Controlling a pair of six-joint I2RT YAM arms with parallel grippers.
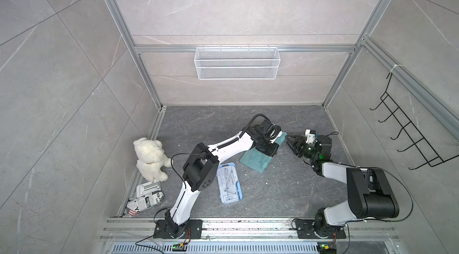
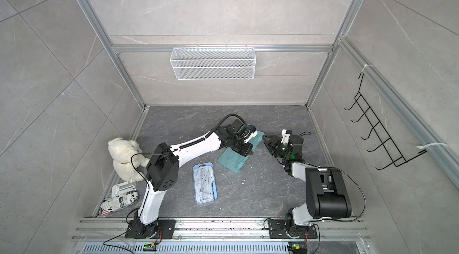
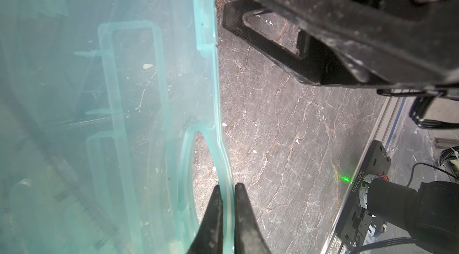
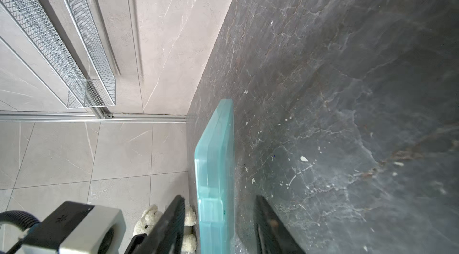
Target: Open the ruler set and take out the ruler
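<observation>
A translucent teal case (image 1: 258,158), flat and with a looped handle, is in my left gripper. That gripper is shut on the handle's edge strip. Faint ruler markings show through the case (image 3: 95,110) at its lower left in the left wrist view. Seen edge-on from the right wrist, the case (image 4: 213,177) stands up between the fingers of my right gripper. Those fingers are apart, with a gap visible on either side of it. In the top views, the left arm covers part of the case.
A blue-rimmed box (image 1: 229,183) with light contents lies in front of the teal case. At the left wall are a white plush bear (image 1: 151,159) and a printed bag (image 1: 145,201). A wire basket (image 1: 237,63) hangs at the back. The floor's front right is clear.
</observation>
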